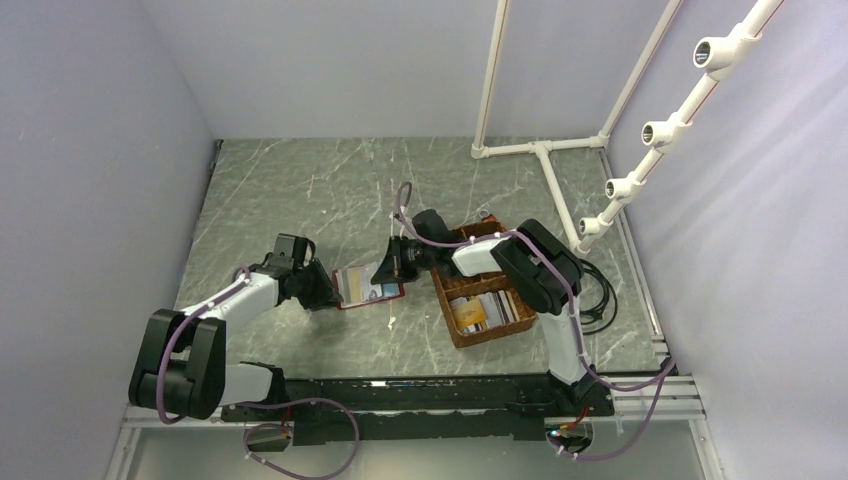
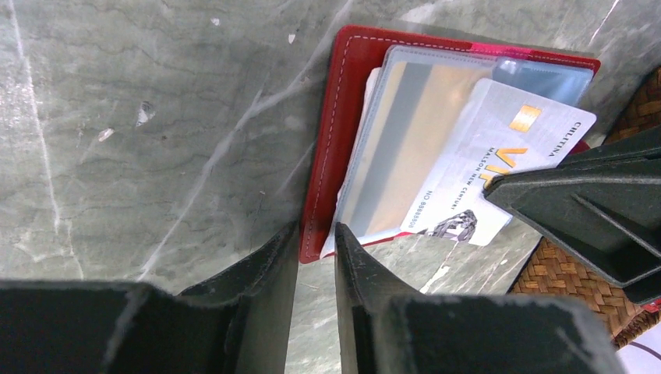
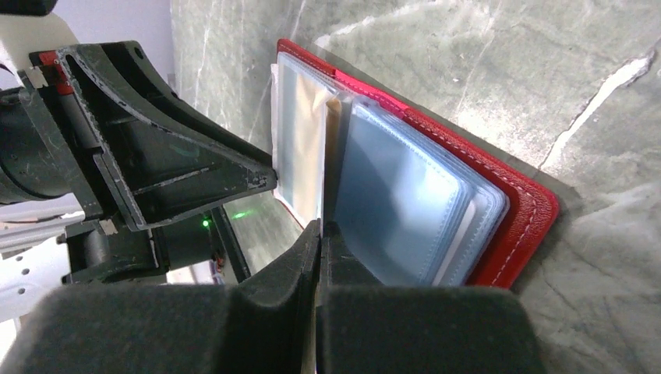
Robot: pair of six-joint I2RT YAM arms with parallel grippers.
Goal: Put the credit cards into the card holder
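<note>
The red card holder [image 2: 327,132] with clear sleeves lies open on the grey table between both arms. A white bank card with a gold chip stands over its sleeves, seen edge-on in the right wrist view. My right gripper is shut on this card. At the holder's left end, my left gripper stands part open, its fingers on either side of the red edge. Blue clear sleeves [image 3: 405,187] fill the holder's other half. Whether the card's lower edge is inside a sleeve cannot be made out.
A wicker basket [image 1: 447,320] with compartments stands right of the holder, partly under my right arm. Several cards [image 1: 492,308] are in its front part. White pipes [image 1: 560,195] rise at the right, near a coiled black cable [image 1: 598,300]. Table behind the holder is bare.
</note>
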